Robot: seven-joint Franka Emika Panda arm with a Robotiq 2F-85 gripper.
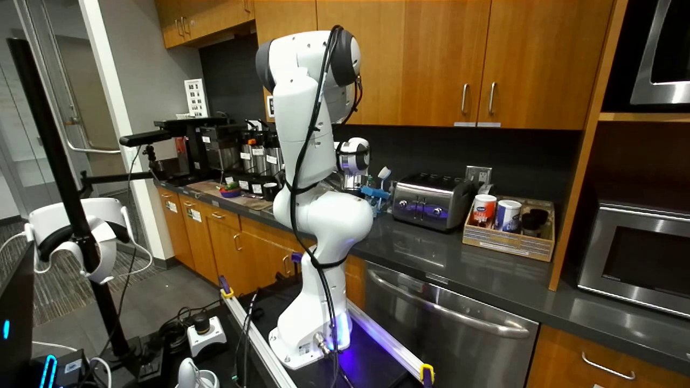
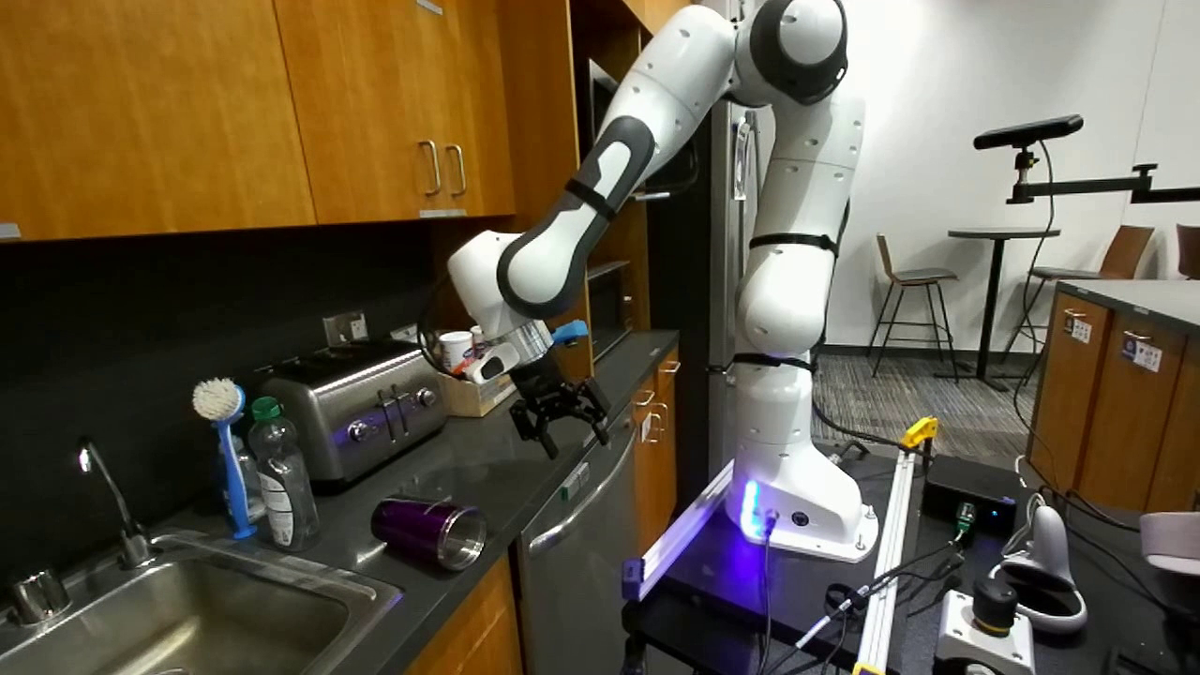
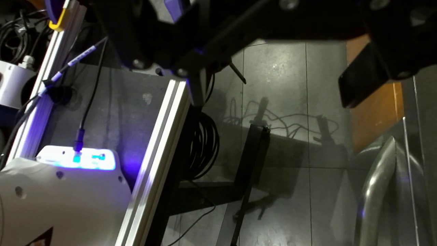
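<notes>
My gripper (image 2: 575, 440) hangs in the air near the front edge of the counter, tilted, with its dark fingers spread. In the wrist view the black fingers (image 3: 362, 78) stand wide apart, and only floor and cart show between them. On the counter a purple metal cup (image 2: 418, 531) lies on its side, its mouth toward the front edge. The cup is clear of my gripper. Exterior view 1 has the arm hiding the gripper and the cup.
Beside the sink (image 2: 259, 607) stand a blue-handled brush (image 2: 232, 450) and a clear bottle (image 2: 283, 484). A toaster (image 2: 366, 411) is behind the cup. A box (image 1: 511, 244) holds canisters farther along. Below the counter edge is the dishwasher handle (image 3: 377, 180).
</notes>
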